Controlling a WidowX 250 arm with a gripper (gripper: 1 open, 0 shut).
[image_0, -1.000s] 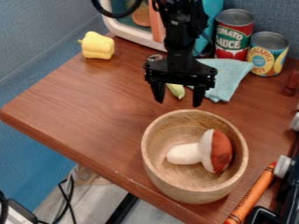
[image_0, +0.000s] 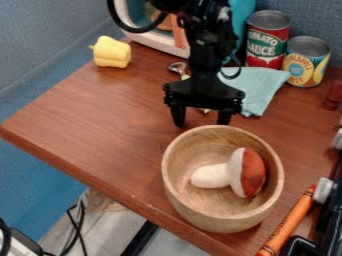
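Note:
My black gripper (image_0: 201, 114) hangs over the table behind the wooden bowl (image_0: 187, 205), fingers pointing down and apart. A mushroom toy (image_0: 230, 172) with a red cap and white stem lies in the bowl. A pale yellow-green item behind the gripper is mostly hidden by it. A light blue cloth (image_0: 261, 85) lies to the right of the gripper, and a yellow pepper (image_0: 111, 52) sits at the back left.
A tomato sauce can (image_0: 266, 40) and a smaller can (image_0: 306, 62) stand at the back right. An orange crayon-like object (image_0: 287, 222) and black items lie along the right edge. The left middle of the table (image_0: 87, 125) is clear.
Over the last second my gripper has shifted slightly lower and nearer the bowl, now covering more of the pale item behind it. The other objects are unmoved.

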